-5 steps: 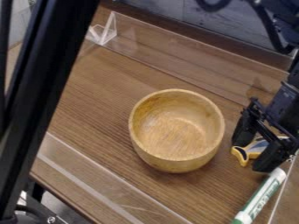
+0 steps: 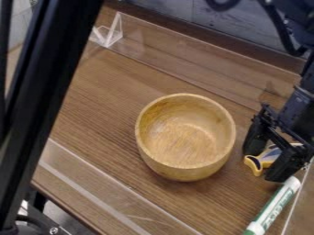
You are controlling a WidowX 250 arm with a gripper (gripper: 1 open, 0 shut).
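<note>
My black gripper (image 2: pixel 273 147) is low at the right of the camera view, just right of a round, empty wooden bowl (image 2: pixel 185 138). A small yellow-and-dark object (image 2: pixel 255 163) lies at its fingertips, partly covered by them; whether the fingers are closed on it I cannot tell. A white marker with green markings (image 2: pixel 274 207) lies on the wooden table below the gripper.
The wooden table (image 2: pixel 123 92) is clear left of and behind the bowl. A clear plastic piece with a white bracket (image 2: pixel 108 35) stands at the back left. A dark post fills the left edge.
</note>
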